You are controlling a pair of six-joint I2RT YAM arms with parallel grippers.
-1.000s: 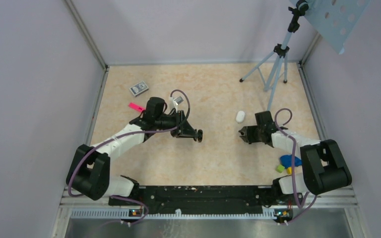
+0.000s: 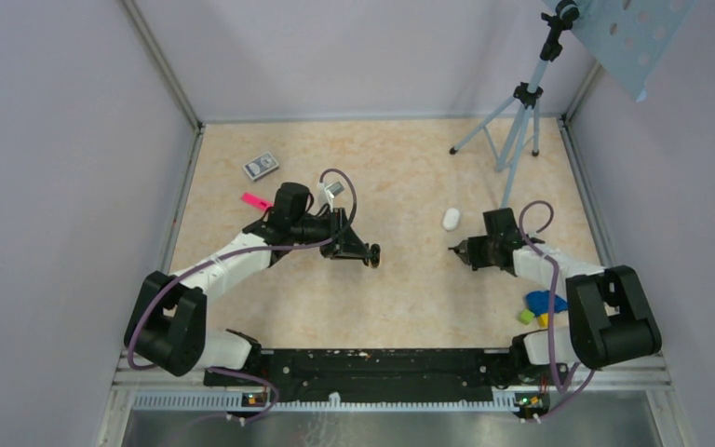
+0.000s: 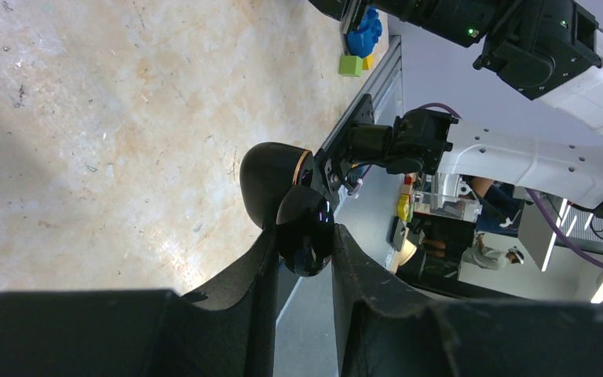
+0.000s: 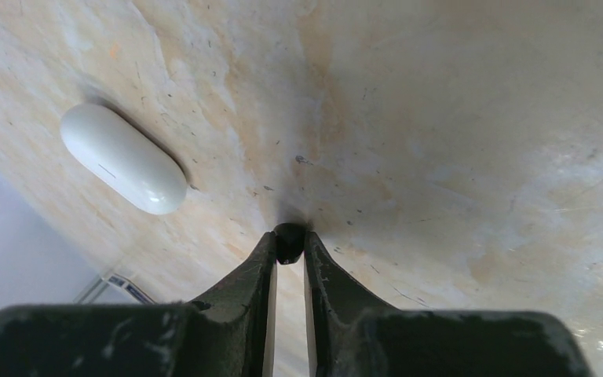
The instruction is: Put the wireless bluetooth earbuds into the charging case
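My left gripper [image 2: 363,253] is shut on the black charging case [image 3: 305,232], whose lid [image 3: 267,177] stands open, held above the middle-left of the mat. My right gripper [image 2: 457,250] is low over the mat at the right, its fingertips around a small black earbud [image 4: 289,239]; the tips look closed in on it. A white capsule-shaped object [image 4: 123,157] lies beside it, also seen above the right gripper in the top view [image 2: 451,218].
A card box [image 2: 261,166] and pink item [image 2: 252,200] lie at the back left. Blue [image 2: 539,301] and green [image 2: 526,316] toys lie by the right arm's base. A tripod [image 2: 508,149] stands at the back right. The centre is clear.
My right gripper has shifted very slightly to the right, and its fingers seem to have narrowed. The left arm and case have not moved.
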